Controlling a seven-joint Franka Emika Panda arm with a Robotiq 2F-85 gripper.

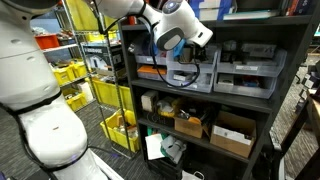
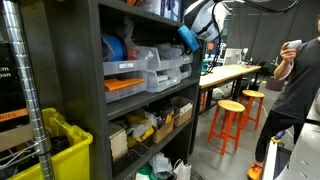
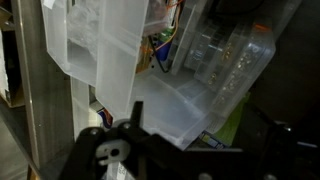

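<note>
The dark gripper spans the bottom of the wrist view, its two sides standing apart, so it looks open. Nothing shows held between them. In front of it are clear plastic bins, seen from above at a tilt; small parts and wires lie in one. In the first exterior view the white arm arches over to the shelf's bin row, its end in front of the clear bins. The gripper's fingers are too small and dark to make out there.
The dark shelf holds cardboard boxes on a lower level. Yellow bins stand to the left. Orange stools and a person are on the right in the second exterior view.
</note>
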